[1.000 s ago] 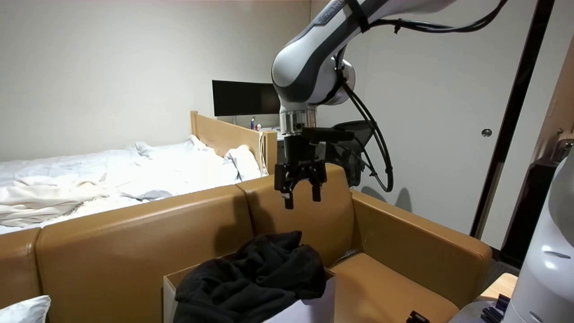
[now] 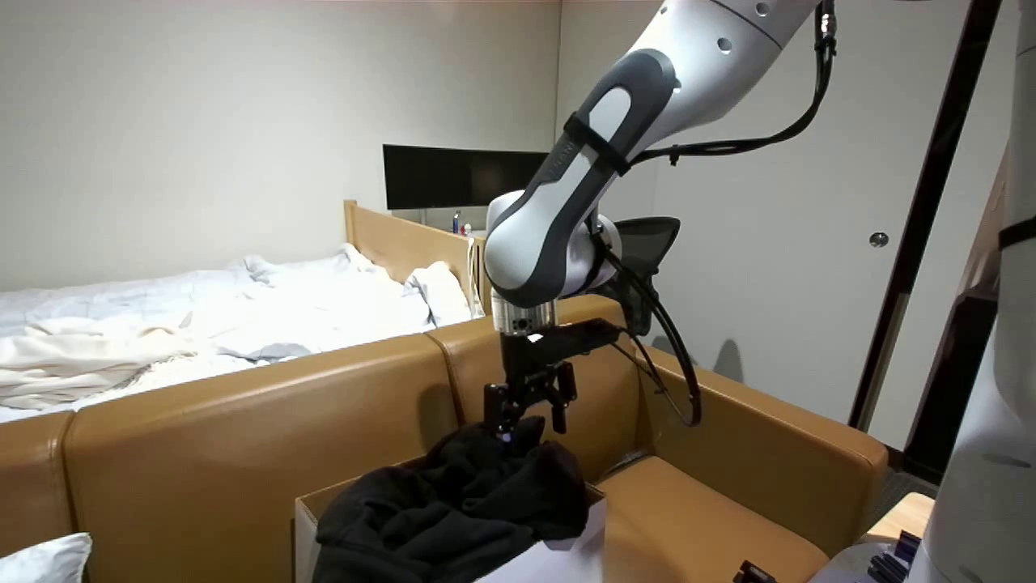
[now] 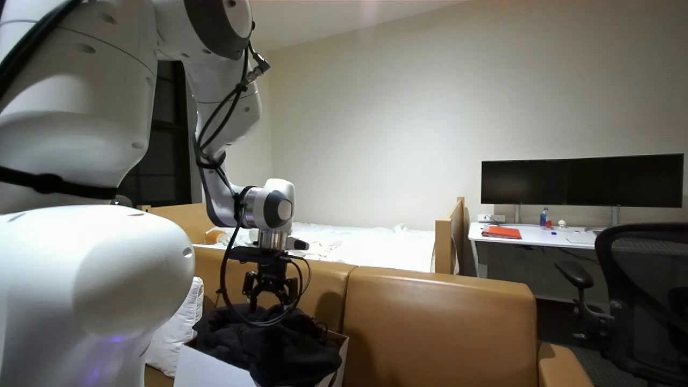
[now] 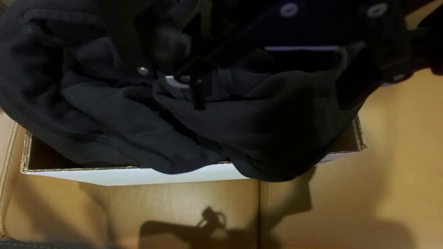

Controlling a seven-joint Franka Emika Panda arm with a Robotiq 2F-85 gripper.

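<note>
A crumpled black garment (image 2: 452,505) heaps over the top of a white cardboard box (image 2: 594,539) on the sofa. Directly above its back part is my gripper (image 2: 531,423), pointing down with its fingers apart. One fingertip overlaps the cloth in exterior view 1; whether it touches is unclear. In the wrist view the fingers (image 4: 199,97) stand wide apart over dark folds, and no cloth looks pinched between them. The garment (image 4: 166,137) droops over the box's near rim (image 4: 124,176), hiding the box's contents. Exterior view 2 has the gripper (image 3: 269,300) low over the same heap.
The tan sofa's backrest (image 2: 262,418) rises close behind the box. To the right, the sofa seat (image 2: 699,515) is mostly bare, bounded by an armrest (image 2: 767,427). A white pillow (image 3: 177,329) lies beside the box. Behind the sofa is a bed (image 2: 243,311).
My arm has come down from well above the box, bringing the gripper to the top of the garment. Box and garment look unmoved, and the fingers remain apart.
</note>
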